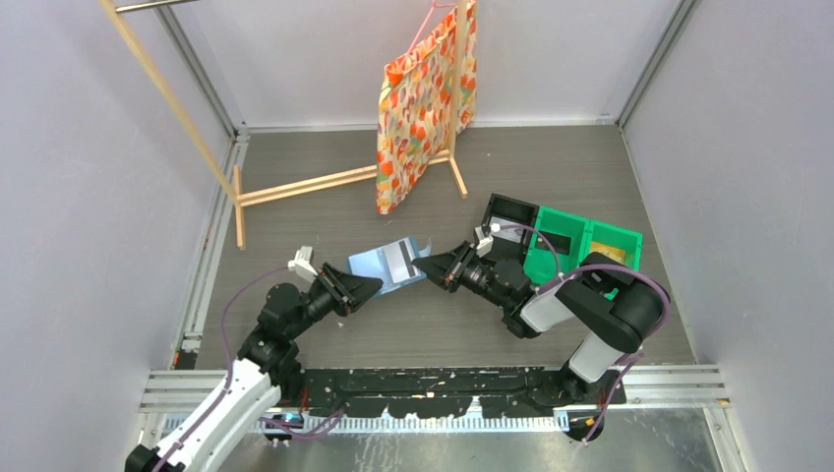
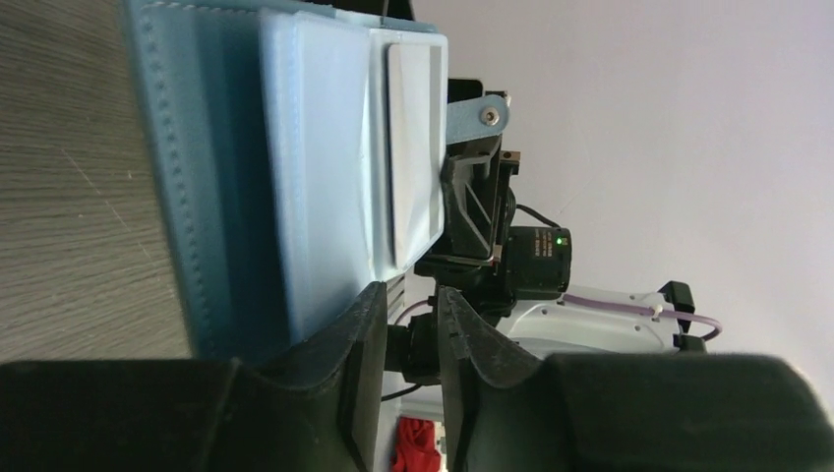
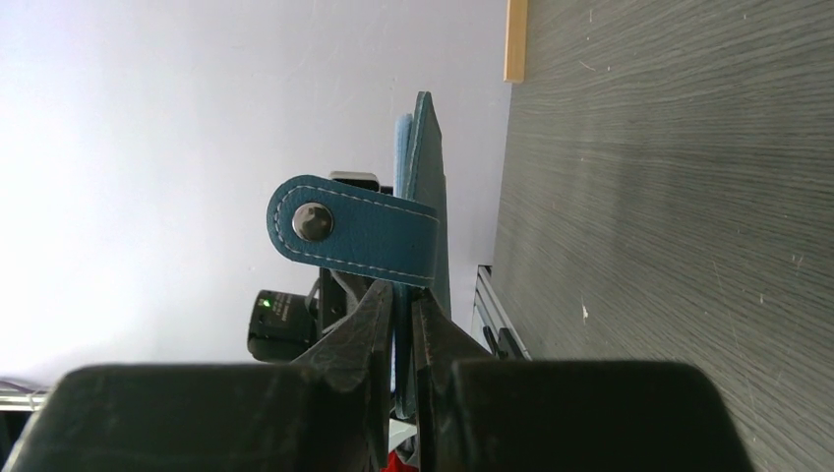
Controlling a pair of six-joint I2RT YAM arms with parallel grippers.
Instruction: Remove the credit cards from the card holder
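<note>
The card holder (image 1: 368, 264) is blue, folded open and held above the table between my two arms. A pale card with a dark stripe (image 1: 399, 262) shows on its face. My right gripper (image 1: 419, 264) is shut on the holder's right edge, close to a teal snap strap (image 3: 369, 231). At the holder's near edge, the left gripper (image 1: 378, 285) has its fingers a little apart. In the left wrist view, a narrow gap shows between the left fingertips, with no card visible in it. Above them rise the holder's light sleeve (image 2: 325, 157) and a whitish card (image 2: 413, 147).
A green bin (image 1: 615, 236) and a black tray (image 1: 511, 209) stand at the right, close to the right arm. Behind, a wooden rack (image 1: 305, 187) carries a patterned cloth bag (image 1: 423, 108). The table's middle left is clear.
</note>
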